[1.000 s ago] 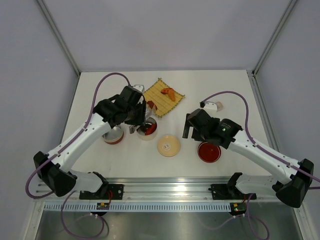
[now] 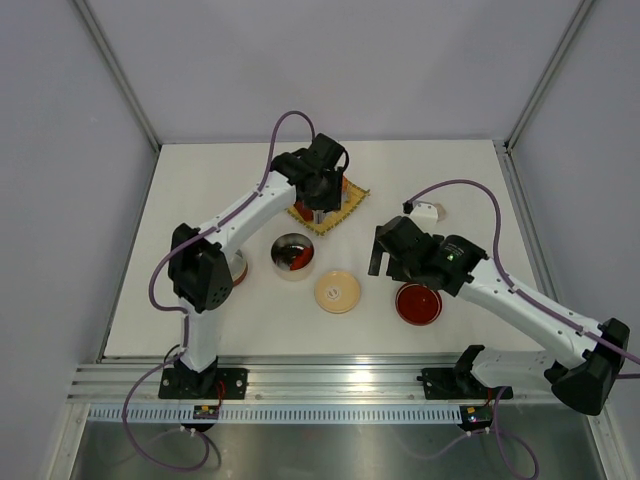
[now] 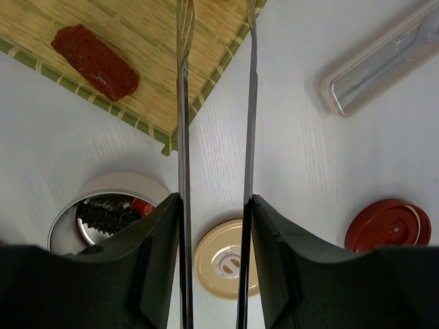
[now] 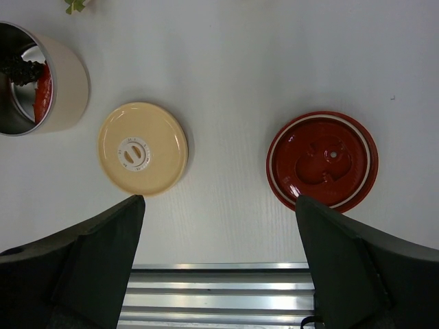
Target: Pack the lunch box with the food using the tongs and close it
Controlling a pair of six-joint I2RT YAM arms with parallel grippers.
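Observation:
My left gripper hangs over the bamboo mat, its long metal tips part open; whether they touch anything is unclear. A dark red food piece lies on the mat left of them. Below the mat is a cream container holding dark food and red food. A cream lid and a red lid lie on the table. My right gripper stands open and empty above the lids.
Another metal bowl is partly behind my left arm. A clear case with a spoon lies at the back right. The front middle of the table has free room around the lids.
My left gripper has moved from over the cream container back and right to over the mat. The right arm has barely moved.

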